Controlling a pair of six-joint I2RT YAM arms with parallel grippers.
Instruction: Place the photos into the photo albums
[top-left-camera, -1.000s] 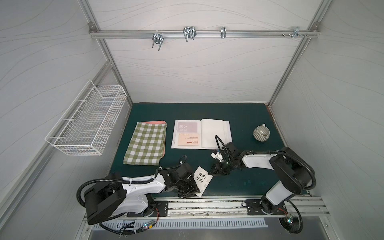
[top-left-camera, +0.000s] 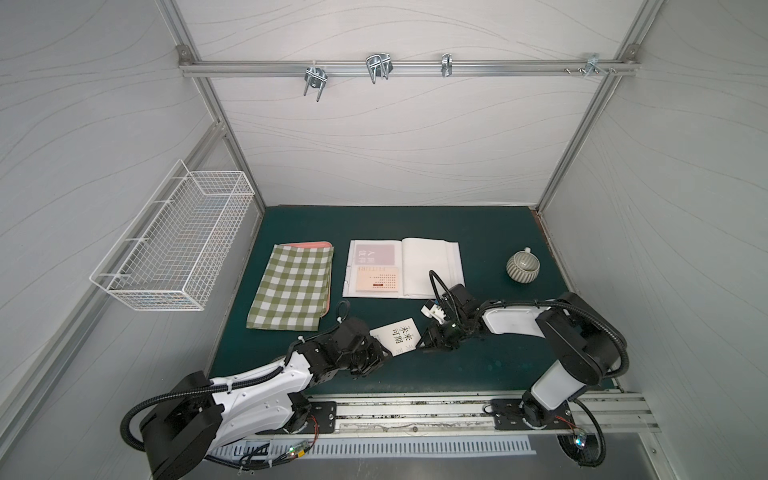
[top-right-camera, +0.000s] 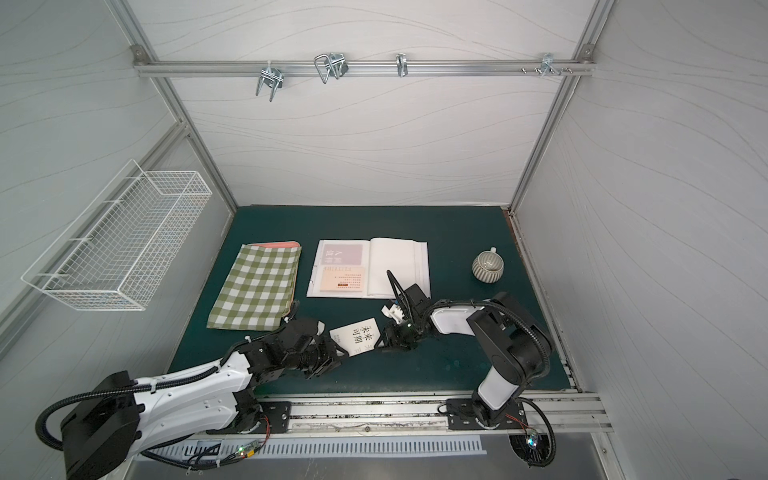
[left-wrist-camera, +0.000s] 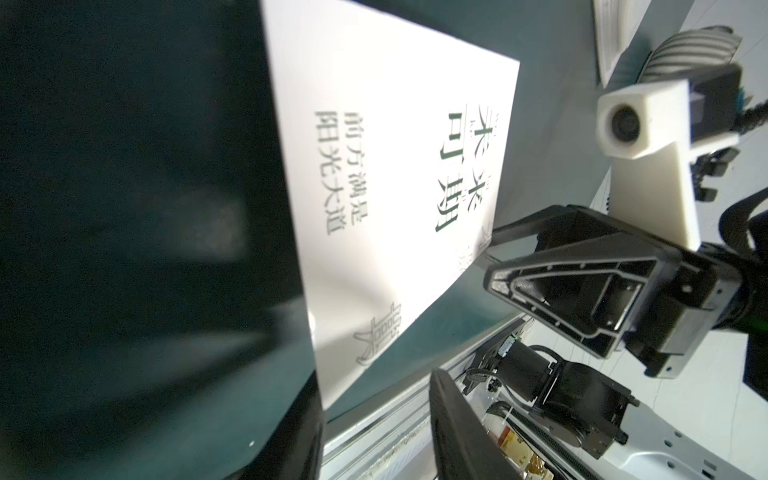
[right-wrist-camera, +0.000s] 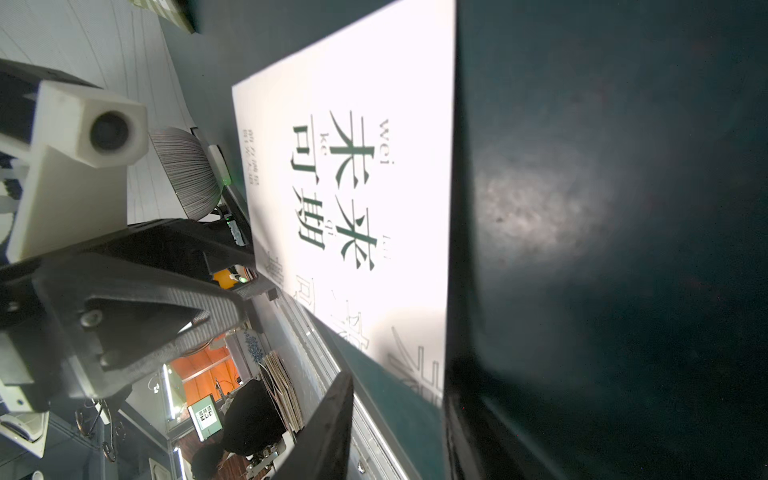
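Observation:
A white photo card (top-left-camera: 396, 336) with dark characters, seen large in both wrist views (left-wrist-camera: 392, 176) (right-wrist-camera: 344, 184), is near the front middle of the table between my left gripper (top-left-camera: 372, 358) and my right gripper (top-left-camera: 432, 340). In each wrist view one card edge runs down to that gripper's fingertips; whether either finger is closed on it is unclear. Behind them lies the open photo album (top-left-camera: 430, 264), with pink printed photos (top-left-camera: 376, 276) on its left page and a blank right page.
A green checked cloth (top-left-camera: 288, 288) over a pink item lies at the left. A ribbed cup (top-left-camera: 522, 269) stands at the back right. A wire basket (top-left-camera: 172, 248) hangs on the left wall. The back strip of the table is otherwise clear.
My left gripper has moved back and left, and the card has turned flatter across the front middle with it. My right gripper has barely moved.

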